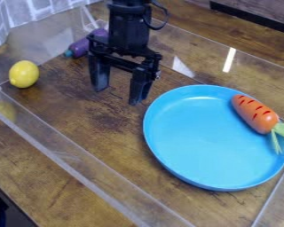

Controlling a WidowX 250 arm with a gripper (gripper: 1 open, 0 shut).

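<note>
My black gripper (120,84) hangs open over the wooden table in the upper middle, its two fingers spread, with nothing seen between them. A yellow lemon-like object (24,74) lies to its left. A purple eggplant-like object (81,46) lies behind it, partly hidden by the arm. An orange carrot (255,113) with a green top lies on the right part of a blue plate (192,151).
A clear plastic wall (64,176) runs along the front left, and other clear edges border the table. The table between the lemon-like object and the plate is bare.
</note>
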